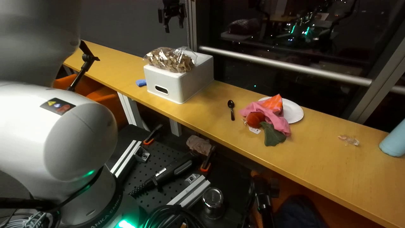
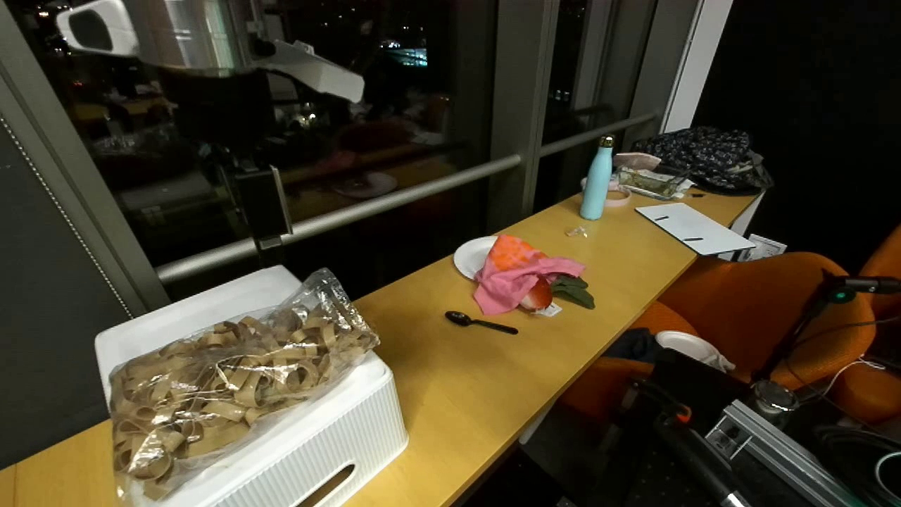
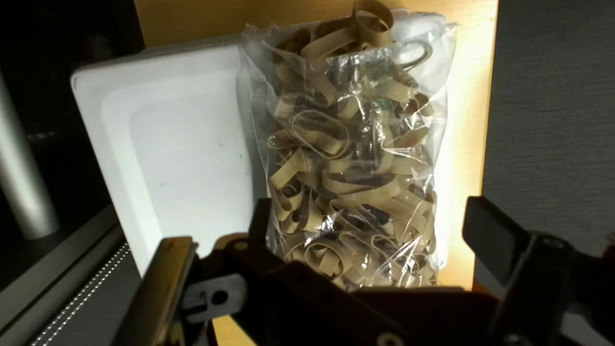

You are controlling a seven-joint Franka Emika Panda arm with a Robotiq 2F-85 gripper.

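Observation:
My gripper [image 1: 173, 28] hangs open in the air above the white box [image 1: 163, 78], with nothing between its fingers. A clear plastic bag of tan rubber bands [image 2: 245, 372] lies across part of the box's lid. Seen from the wrist, the bag [image 3: 357, 173] runs lengthwise beneath the gripper, its near end hidden behind the fingers [image 3: 496, 236]. The rest of the lid [image 3: 190, 155] is bare.
On the table [image 1: 212, 121], a black spoon [image 1: 231, 110] lies right of the box. Beyond it are pink cloth [image 1: 279, 123], a white plate [image 1: 294, 111] and a teal bottle [image 2: 597, 182]. A metal rail [image 2: 405, 198] crosses the window behind.

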